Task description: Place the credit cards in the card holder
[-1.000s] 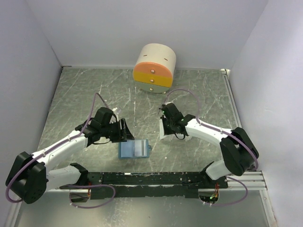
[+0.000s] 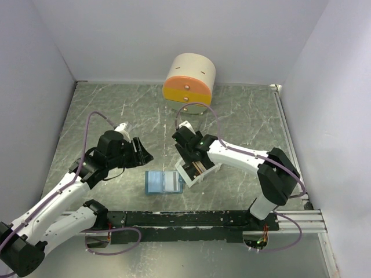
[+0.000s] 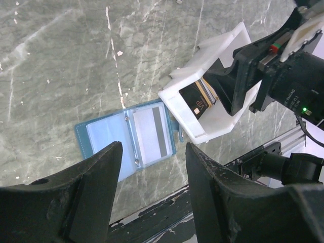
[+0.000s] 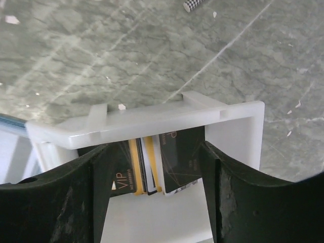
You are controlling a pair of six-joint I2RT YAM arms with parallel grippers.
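Several cards, mostly black with some gold and white edges, lie in a white tray; one black card (image 4: 182, 157) shows clearly beside a black VIP card (image 4: 122, 169). Over the tray, my right gripper is open, its fingers apart on either side of the cards. The blue card holder (image 2: 155, 182) lies spread flat at the tray's left, a clear pocket (image 3: 147, 134) on its right half. My left gripper stands open behind and to the left of the holder in the top view, with nothing between its fingers.
The white tray (image 3: 185, 114) sits at an angle, close against the holder's right edge. At the back stands a small cabinet (image 2: 187, 84) with orange and yellow drawers. A short metal piece (image 4: 192, 4) lies behind the tray. The left of the table is free.
The white tray has shifted left, close to the card holder, and turned. My right gripper moved left along with it. My left gripper has drawn back up and to the left.
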